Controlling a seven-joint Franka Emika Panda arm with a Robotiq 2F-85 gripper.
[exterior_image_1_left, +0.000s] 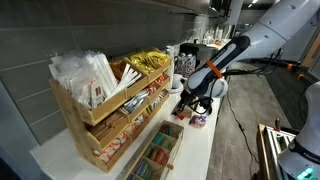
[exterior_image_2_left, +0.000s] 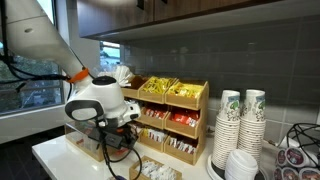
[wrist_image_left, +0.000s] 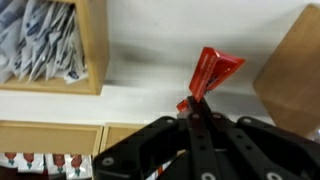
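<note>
In the wrist view a red packet (wrist_image_left: 212, 70), thin and flat, is pinched at the tips of my gripper, with its wider end fanning out beyond the fingers. My gripper is shut on it. Below it in that view lies the white table surface. In exterior view 1 the gripper (exterior_image_1_left: 184, 113) hangs near the far end of the wooden divided box (exterior_image_1_left: 157, 155). From exterior view 2 the arm's white body (exterior_image_2_left: 95, 105) is in front of the shelf, and the packet is too small to make out.
A tiered wooden rack (exterior_image_1_left: 90, 112) with packets and cutlery stands along the wall. Paper cup stacks (exterior_image_2_left: 226, 130) are at the right in exterior view 2. The white table (exterior_image_1_left: 200, 150) has bare room on its near side.
</note>
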